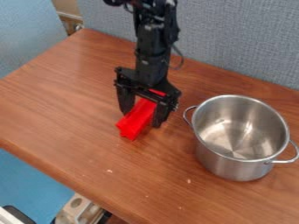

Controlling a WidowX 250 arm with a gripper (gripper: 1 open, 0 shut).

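Observation:
A red oblong block (135,123) lies on the wooden table, tilted diagonally. My black gripper (145,99) is lowered over the block's upper part, its fingers open on either side of it. A steel pot (239,157) with two handles stands to the right of the block, apart from it.
The bare table (59,96) is clear to the left of and in front of the block. A grey padded wall runs along the back. Blue floor shows past the table's front left edge, with some metal fittings below.

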